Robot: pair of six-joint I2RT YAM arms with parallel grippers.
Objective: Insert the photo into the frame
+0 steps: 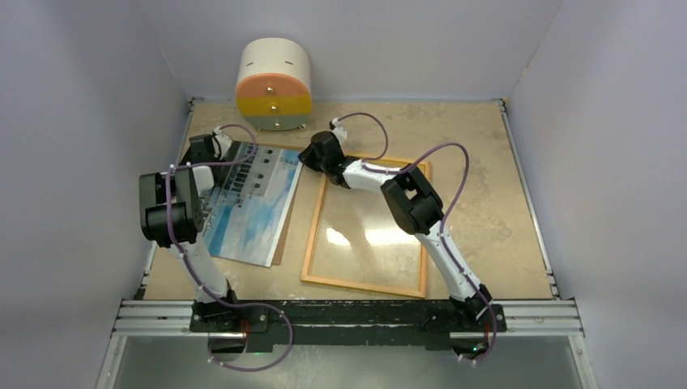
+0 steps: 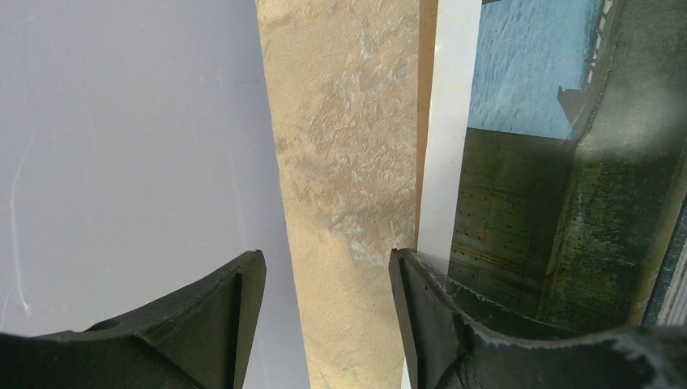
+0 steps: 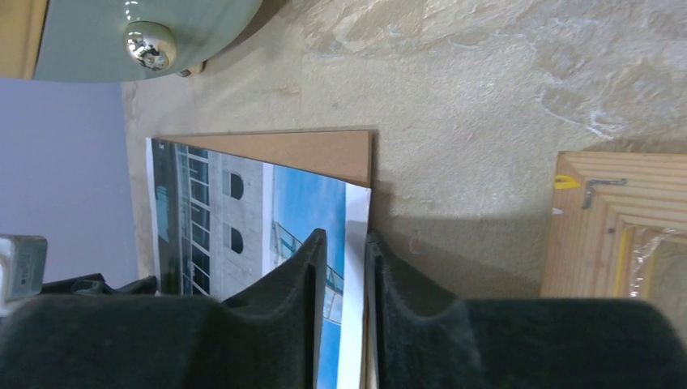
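Note:
The photo (image 1: 261, 212), a building against blue sky with a white border, lies on a brown backing board (image 1: 283, 233) at the table's left side. My right gripper is at the photo's far right corner, its fingers partly open, with the white border (image 3: 354, 267) running between the fingers. At the photo's far left part, my left gripper stands open. One of its fingers (image 2: 421, 300) is beside the photo's white edge (image 2: 444, 162); bare table and wall show between the fingertips. The wooden frame (image 1: 364, 285) lies right of the photo.
A small striped drawer cabinet (image 1: 274, 85) stands at the back, behind the photo. My right forearm passes over the frame's far part. Bare table (image 1: 478, 203) lies to the right of the frame.

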